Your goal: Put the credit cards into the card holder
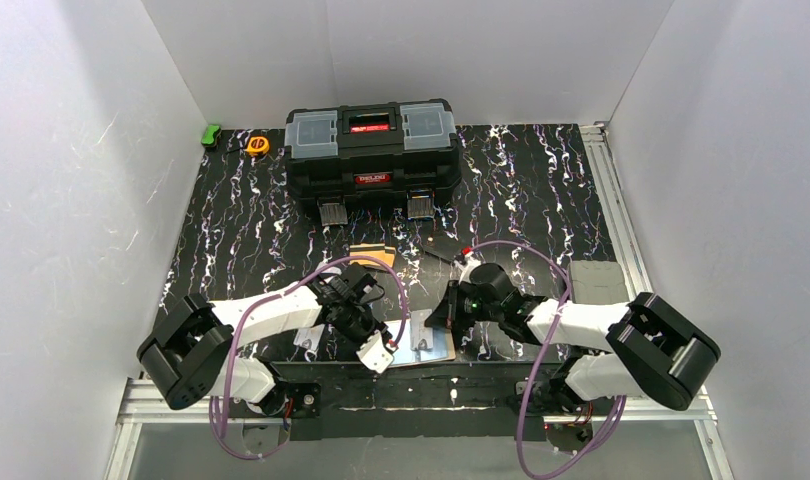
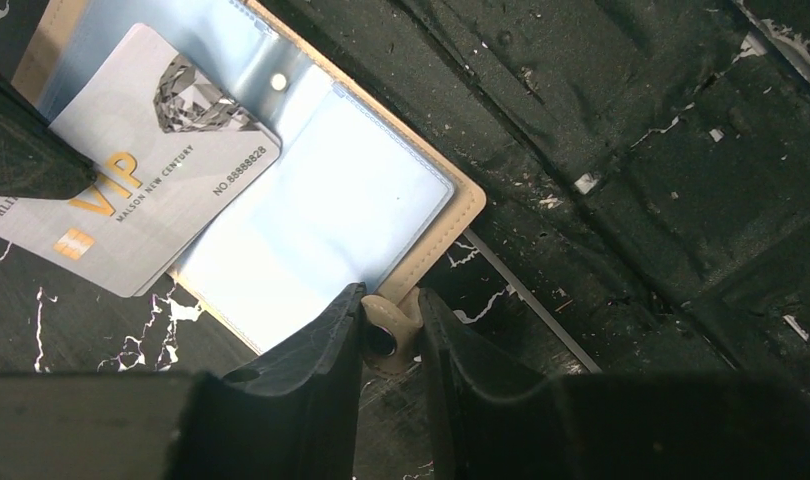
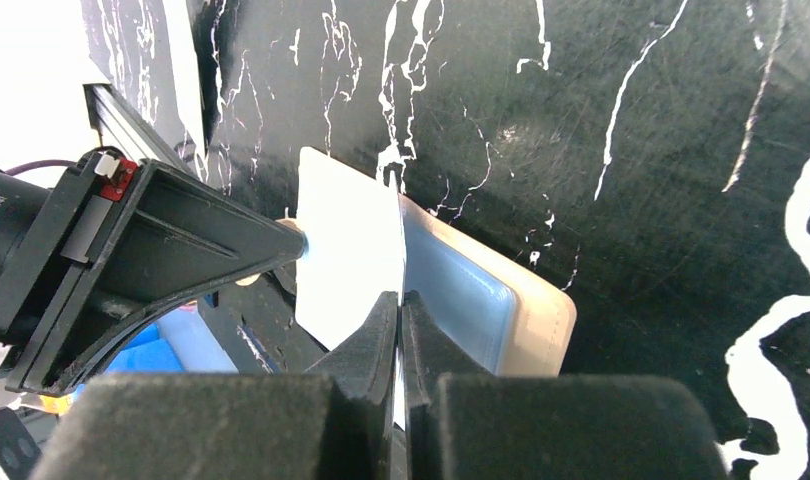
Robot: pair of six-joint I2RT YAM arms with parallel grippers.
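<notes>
The open card holder (image 2: 321, 200), tan with pale blue inside, lies at the table's front edge. A silver VIP card (image 2: 161, 140) lies over its left part in the left wrist view. My right gripper is shut on a card (image 3: 351, 245), seen nearly edge-on in its own view. My left gripper is at the holder's near corner, its fingertips around a tan flap with a dark snap; whether they grip it firmly is unclear.
Yellow cards (image 1: 371, 255) lie behind the holder. A black toolbox (image 1: 372, 150) stands at the back, with a tape measure (image 1: 257, 146) to its left. The table's front edge is close.
</notes>
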